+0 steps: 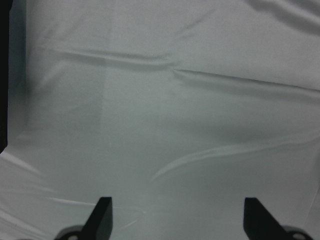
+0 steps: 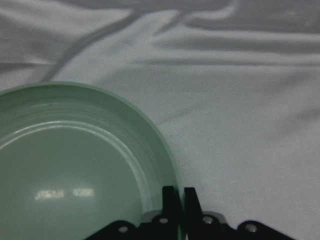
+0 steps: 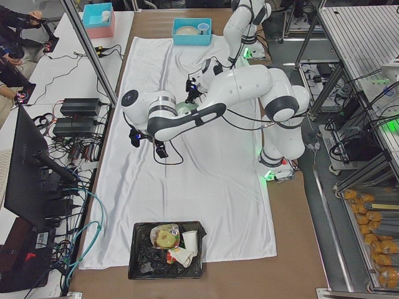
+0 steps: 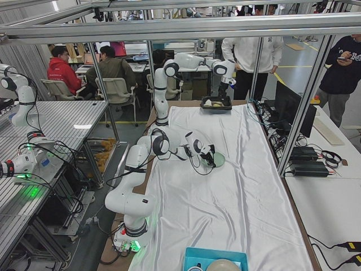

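A green plate [image 4: 219, 156] lies on the white cloth [image 3: 187, 199], partly hidden behind the near arm in the camera left view. In the right wrist view its rim [image 2: 125, 105] runs down between the fingertips of my right gripper, which is shut on it; the camera right view shows that gripper [image 4: 210, 158] at the plate. My left gripper hangs above bare cloth, open with nothing between its fingers. In the camera left view it [image 3: 147, 142] is at the middle left of the cloth.
A black tray [image 3: 143, 268] with wrapped food and paper items stands at one end of the table. A blue bin [image 3: 177, 37] with a bowl and a cup is at the other end. Much of the cloth between is clear. Frame posts border the table.
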